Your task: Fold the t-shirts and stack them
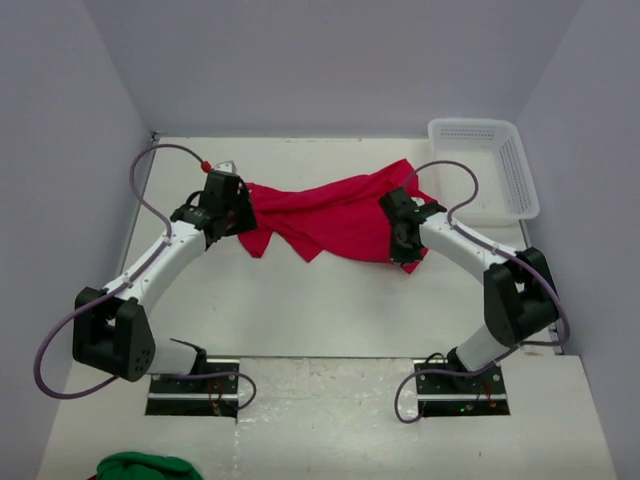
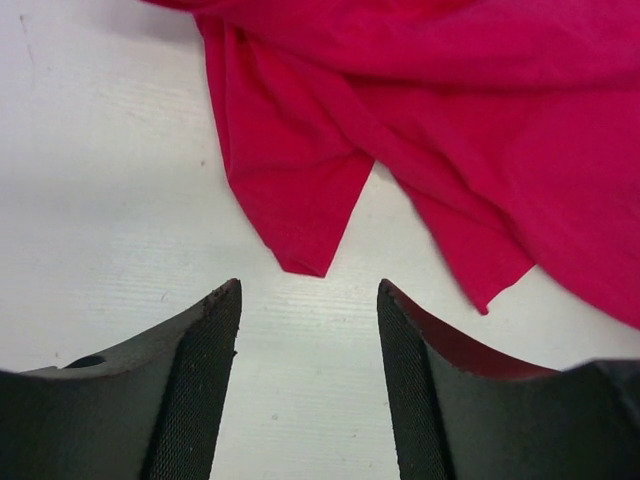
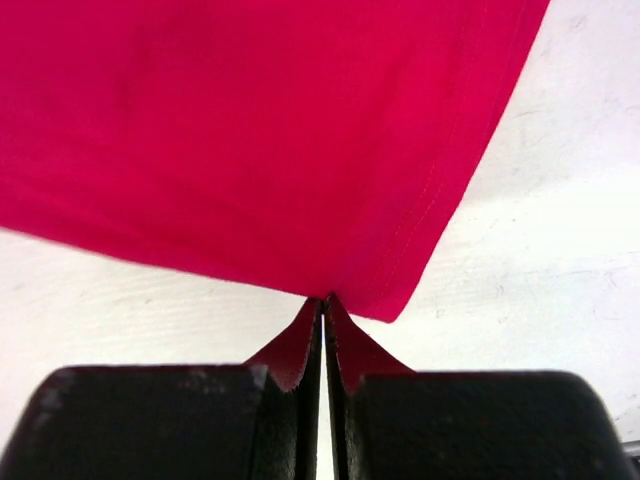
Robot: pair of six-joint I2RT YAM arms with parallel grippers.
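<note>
A red t-shirt (image 1: 340, 222) lies spread and creased across the white table (image 1: 300, 310). In the top view my left gripper (image 1: 236, 220) hangs over its left end; in the left wrist view the fingers of that gripper stand apart above bare table, the cloth's folded corners just beyond them. My right gripper is shut at the shirt's near right corner (image 3: 370, 290), its fingertips pinching the edge of the red cloth.
A white plastic basket (image 1: 483, 170) sits at the back right. The near part of the table is clear. Green cloth (image 1: 145, 470) lies off the table at the bottom left. Grey walls flank both sides.
</note>
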